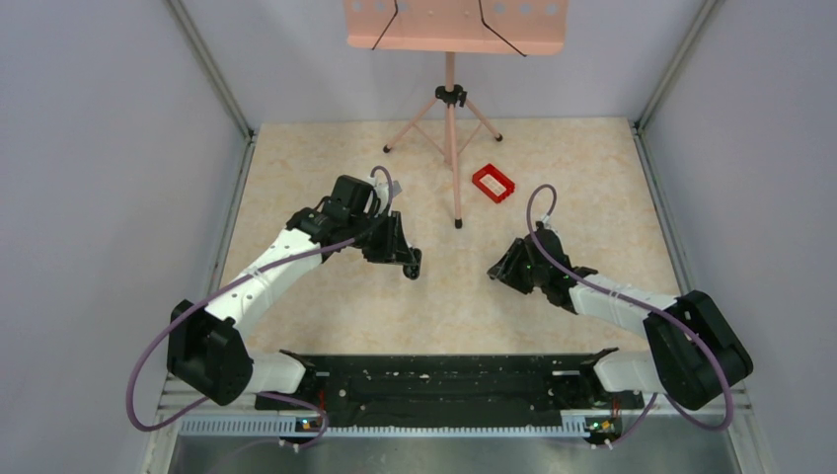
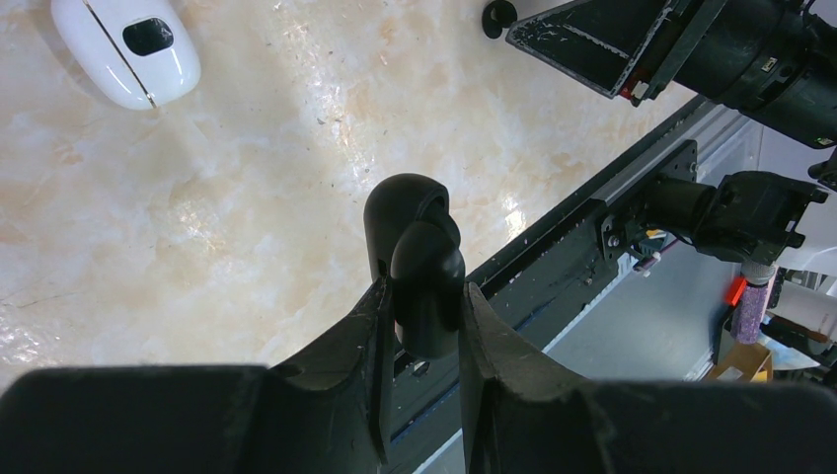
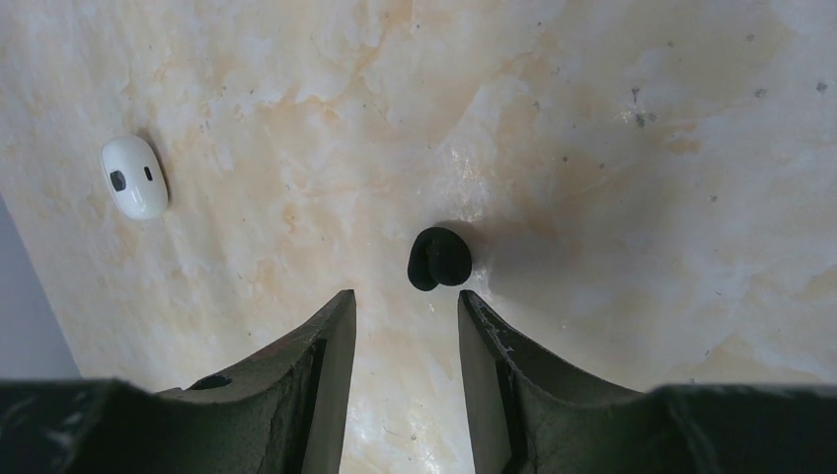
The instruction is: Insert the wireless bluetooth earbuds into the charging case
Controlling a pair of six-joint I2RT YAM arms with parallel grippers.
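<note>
One black earbud is pinched between the fingertips of my left gripper, which is shut on it above the table. A second black earbud lies on the table just ahead of my right gripper, whose fingers stand apart with nothing between them. In the left wrist view that second earbud shows beside the right gripper's tip. A rounded white case with a black oval window and a seam lies at upper left there. The same case appears, smaller, at left in the right wrist view; its inside is hidden.
A red tray sits at the back, right of the pink stand's leg. Bare table lies between the two grippers. The dark front edge of the table runs along the near side.
</note>
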